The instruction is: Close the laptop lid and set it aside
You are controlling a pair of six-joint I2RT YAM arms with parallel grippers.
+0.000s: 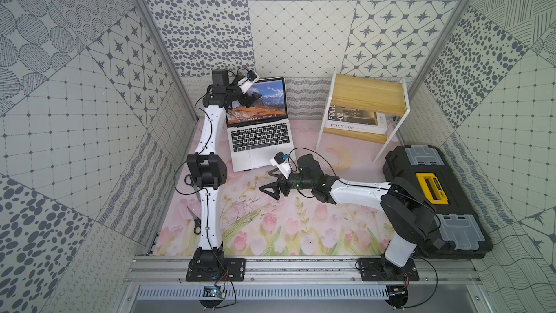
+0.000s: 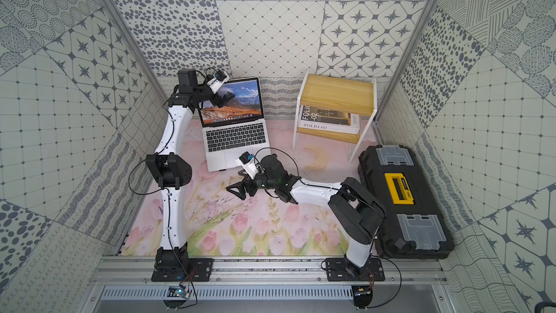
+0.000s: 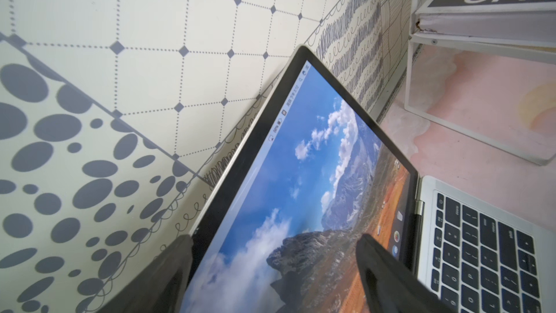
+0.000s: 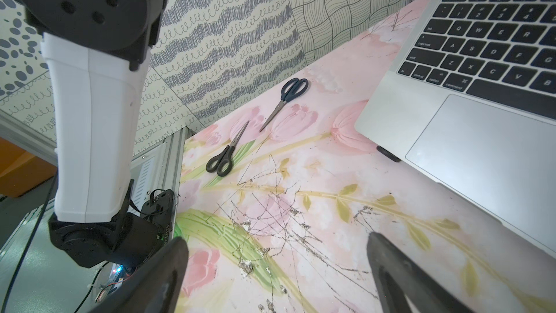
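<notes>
A silver laptop [image 1: 259, 149] stands open at the back left of the floral table, screen [image 2: 237, 104] lit and upright. My left gripper [image 1: 252, 98] is at the screen's upper left; in the left wrist view the screen's top edge runs between its open fingers, and I cannot tell whether they touch it. My right gripper [image 1: 272, 188] is open low over the table, just in front of the laptop's front edge, empty.
A wooden shelf [image 1: 366, 92] with books stands back right. A black toolbox [image 1: 418, 162] lies on the right. Two pairs of scissors [image 4: 226, 163] lie at the left edge. The table's front middle is clear.
</notes>
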